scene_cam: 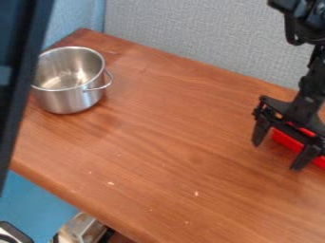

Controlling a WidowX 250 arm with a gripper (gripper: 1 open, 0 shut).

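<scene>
My black gripper (pixel 276 152) is at the right of the wooden table, open, with its fingers spread around a red object (pixel 287 140) at the table's right edge. The red object is partly hidden behind the fingers and runs toward the frame's edge; whether the fingertips touch it I cannot tell.
A steel pot (pixel 74 90) with side handles stands at the upper left of the table (pixel 165 142). The middle of the table is clear. A dark vertical shape covers the far left, and grey walls stand behind.
</scene>
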